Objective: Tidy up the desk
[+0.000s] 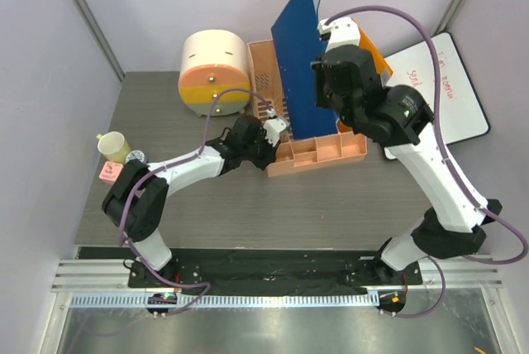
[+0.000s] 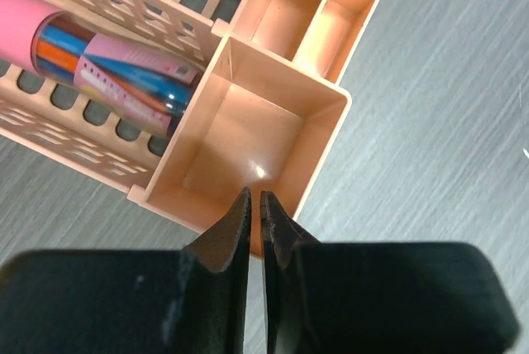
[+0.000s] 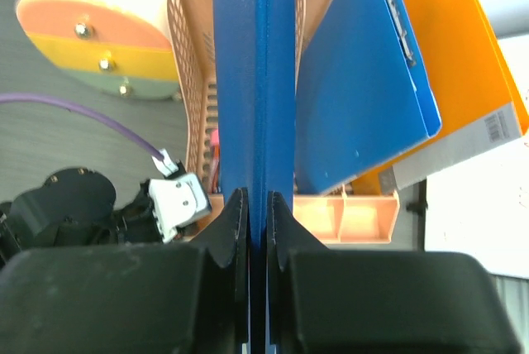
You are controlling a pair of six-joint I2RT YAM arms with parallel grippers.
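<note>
A peach desk organizer (image 1: 331, 149) stands at the back of the desk, with slotted bays and small front compartments. My right gripper is shut on the near edge of a tall blue folder (image 1: 291, 64), which stands upright, leaning, over the organizer. Whether the folder's lower edge rests inside is unclear. My left gripper is shut on nothing, just over the organizer's corner compartment (image 2: 252, 135). In the right wrist view, a second blue binder (image 3: 355, 102) and an orange folder (image 3: 459, 31) lean in the organizer, right of the held folder.
A pink-capped pen case (image 2: 116, 69) lies in the organizer's left bay. Left of it stands a rounded drawer box (image 1: 213, 73). A cup (image 1: 114, 146) and pink block (image 1: 111, 173) sit far left; a whiteboard (image 1: 446, 98) leans right. The front desk is clear.
</note>
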